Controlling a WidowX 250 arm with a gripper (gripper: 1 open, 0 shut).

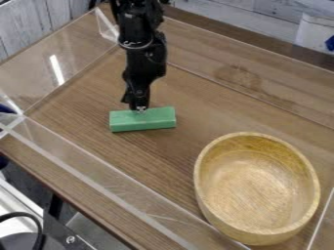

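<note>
A green rectangular block (143, 120) lies flat on the wooden table. My black gripper (136, 104) points down just behind the block, shut, with nothing visible between its fingers. Whether its tips touch the block is hard to tell. A large round tan bowl (256, 186) sits at the front right.
The wooden table (235, 78) is clear to the right of the arm and at the front left of the block. A clear strip runs along the table's left side, and a black cable (26, 220) hangs at the lower left corner.
</note>
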